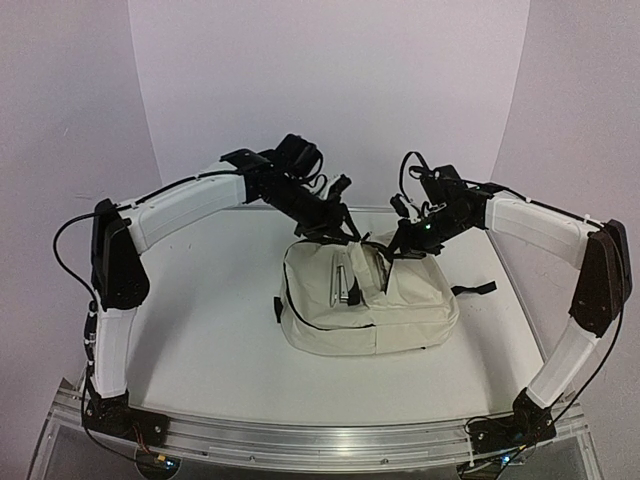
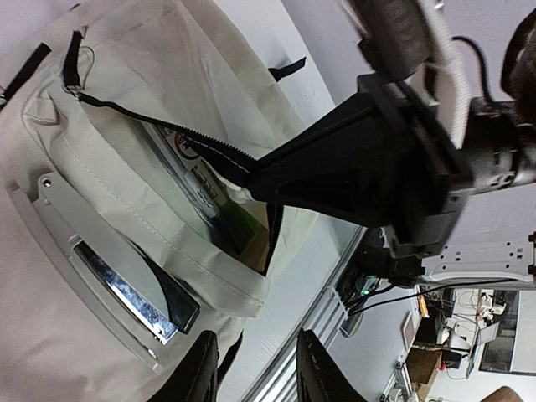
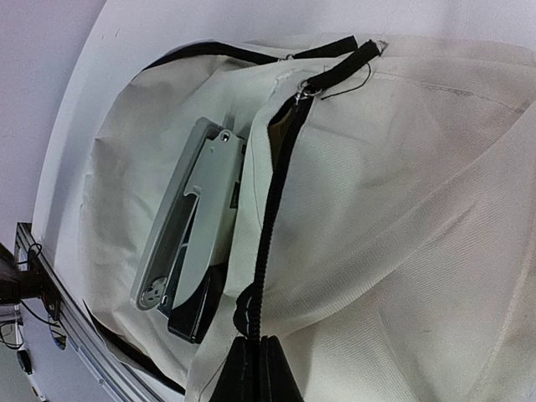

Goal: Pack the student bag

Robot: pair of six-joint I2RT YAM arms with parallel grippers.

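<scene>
The cream school bag (image 1: 330, 335) lies on the table, with its zipped pocket partly open. Inside the pocket, a clear pouch of stationery (image 2: 201, 184) shows in the left wrist view. A grey stapler rests on the bag's cloth beside that opening, outside it; the left wrist view shows the same stapler (image 2: 109, 268). My left gripper is open above the bag, its fingers apart and empty, clear of the stapler. On the pocket's zipper edge (image 3: 275, 193), my right gripper is shut, holding the flap aside.
A black strap (image 1: 474, 288) sticks out at the bag's right. Bare table (image 1: 200, 320) lies to the left of the bag and in front of it. Both arms come close together over the bag's far edge.
</scene>
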